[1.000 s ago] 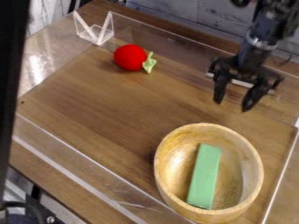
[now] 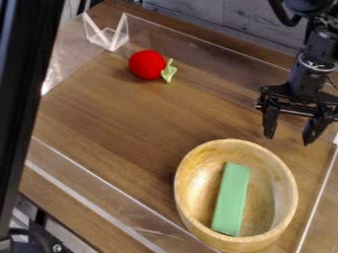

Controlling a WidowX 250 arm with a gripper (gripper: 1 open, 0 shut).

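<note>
My black gripper (image 2: 291,126) hangs open at the right edge, just above and beyond a large wooden bowl (image 2: 199,176), with nothing visible between its fingers. A green rectangular block (image 2: 230,198) lies inside the bowl. A red round object (image 2: 146,65) with a pale green top, like a toy vegetable, sits on the wooden table toward the back left.
A clear plastic holder (image 2: 106,35) stands at the back left corner. Clear barriers line the table's edges. The middle of the wooden table (image 2: 126,128) is bare. A grey wall is behind.
The gripper has moved right from above the back of the bowl, and its fingers now show spread. The bowl, block and red object have not moved.
</note>
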